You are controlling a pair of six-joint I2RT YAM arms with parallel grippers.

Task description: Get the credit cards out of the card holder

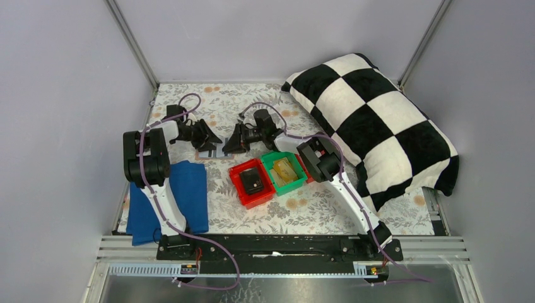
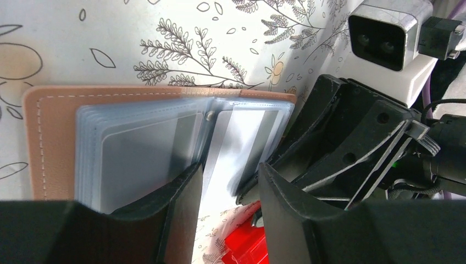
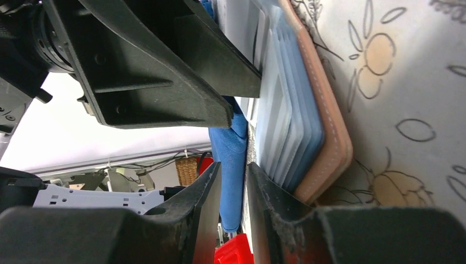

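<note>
A tan card holder (image 2: 57, 143) with clear plastic sleeves (image 2: 143, 148) lies opened flat on the patterned table. A pale card (image 2: 233, 137) shows inside its right-hand sleeves in the left wrist view. Over the holder's middle, my left gripper is partly open, its fingertips close above the sleeves near the fold; whether they touch is unclear. At the holder's right end my right gripper is also partly open. Its fingertips are beside the stacked sleeve edges (image 3: 291, 110), with no card visible between them. In the top view both arms partly cover the holder (image 1: 205, 155).
Red (image 1: 260, 199) and green (image 1: 294, 185) bins stand to the front right of the holder, holding a dark item and a yellow item. A blue cloth (image 1: 192, 196) lies in front at left. The large checkered pillow (image 1: 378, 126) fills the right side.
</note>
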